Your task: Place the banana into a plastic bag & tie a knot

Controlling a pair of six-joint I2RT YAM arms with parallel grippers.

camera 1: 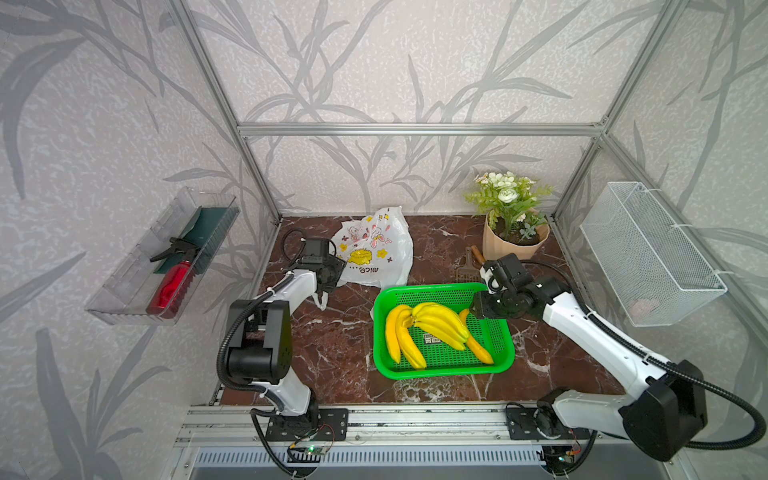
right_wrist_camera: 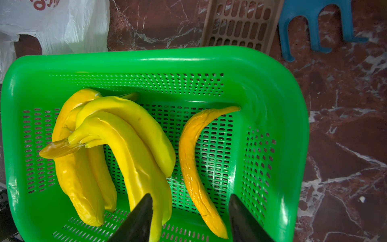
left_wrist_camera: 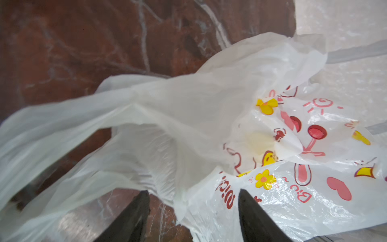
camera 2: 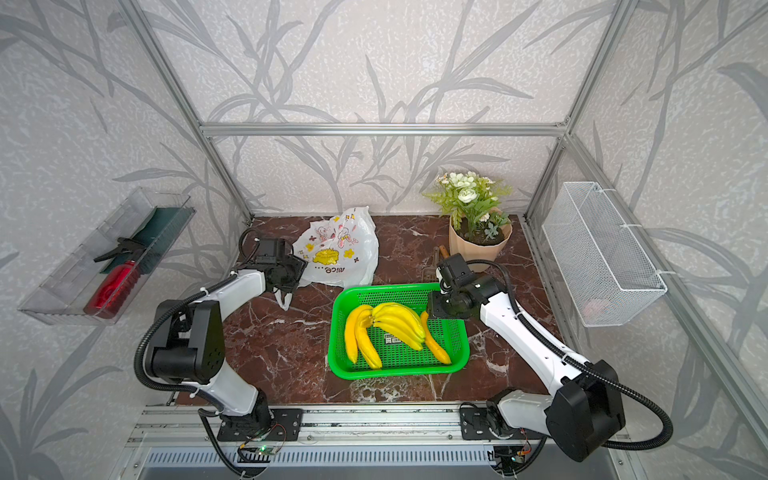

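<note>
A printed white plastic bag (camera 1: pixel 376 248) lies crumpled at the back left of the table. My left gripper is open over the bag's handles and mouth (left_wrist_camera: pixel 169 104). A green basket (right_wrist_camera: pixel 278 80) holds banana bunches (right_wrist_camera: pixel 121 141) and a separate thin banana (right_wrist_camera: pixel 193 169) on its right. My right gripper hangs open over the back right of the basket, above the bananas, with nothing seen held between its fingers.
A potted flower (camera 1: pixel 512 232) stands at the back right. Behind the basket lie a brown grated item (right_wrist_camera: pixel 237 28) and a blue pronged item (right_wrist_camera: pixel 314 24). Wire (camera 1: pixel 648 264) and clear (camera 1: pixel 112 304) bins hang on the side walls. Table left of the basket is clear.
</note>
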